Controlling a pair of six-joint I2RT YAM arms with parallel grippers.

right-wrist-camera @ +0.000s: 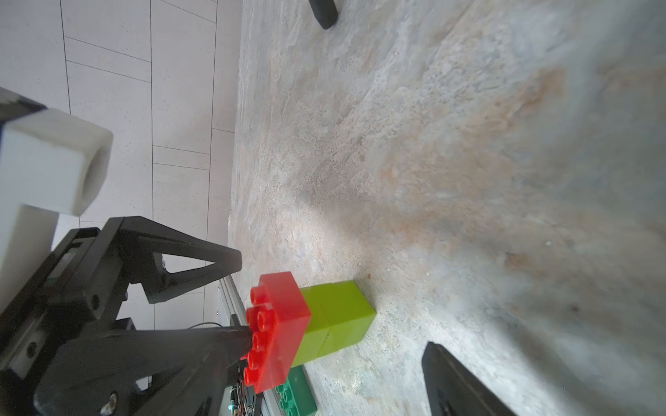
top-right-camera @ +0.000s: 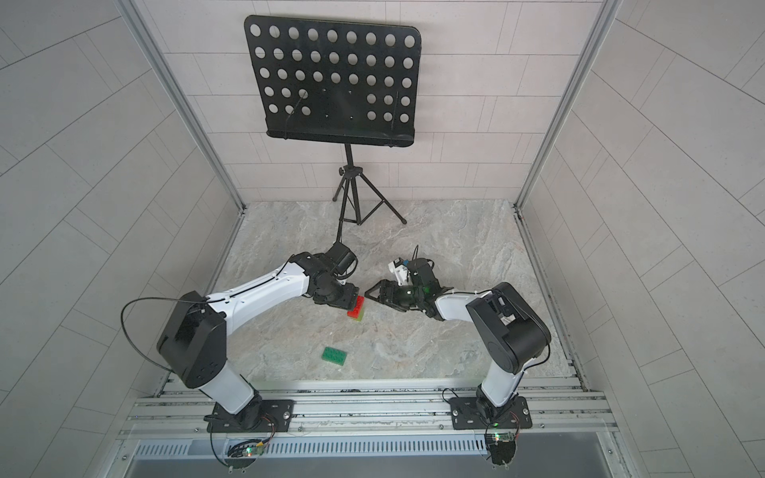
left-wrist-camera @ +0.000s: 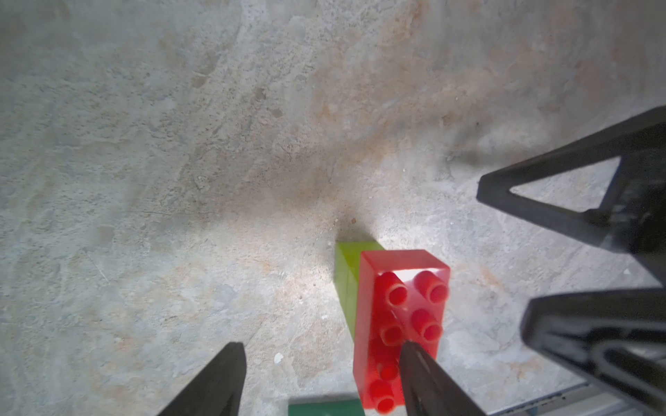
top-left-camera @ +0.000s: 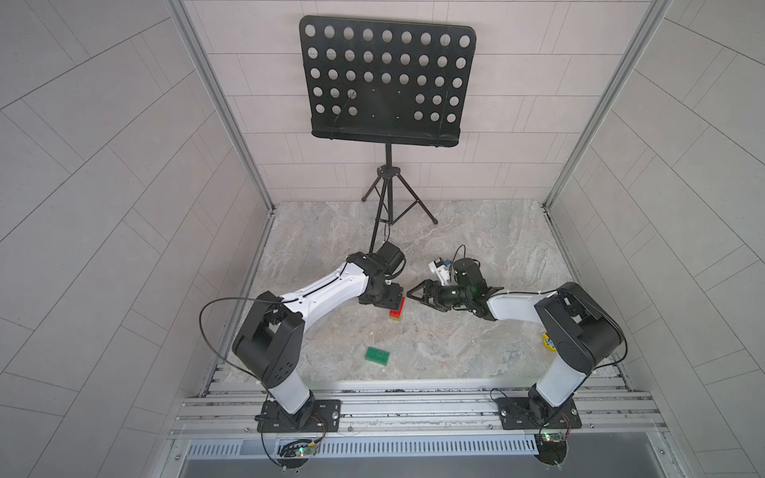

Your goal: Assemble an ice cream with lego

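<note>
A red brick (left-wrist-camera: 402, 332) sits on lime-green blocks (right-wrist-camera: 336, 312) near the middle of the floor, its studs visible from both wrist cameras. Just above it is my left gripper (top-left-camera: 392, 294), part open, its fingertips apart at the bottom of the left wrist view, one overlapping the red brick; whether it touches cannot be told. To the right, my right gripper (top-right-camera: 374, 293) stands open, nothing between its fingers, beside the red-and-lime stack. A green brick (top-left-camera: 377, 355) lies nearer the front edge.
A black music stand (top-left-camera: 386, 87) stands at the back, its legs on the floor (top-left-camera: 303, 231) behind the grippers. A small yellow item (top-left-camera: 548, 342) lies at the far right, partly behind the right arm. Free floor lies front right.
</note>
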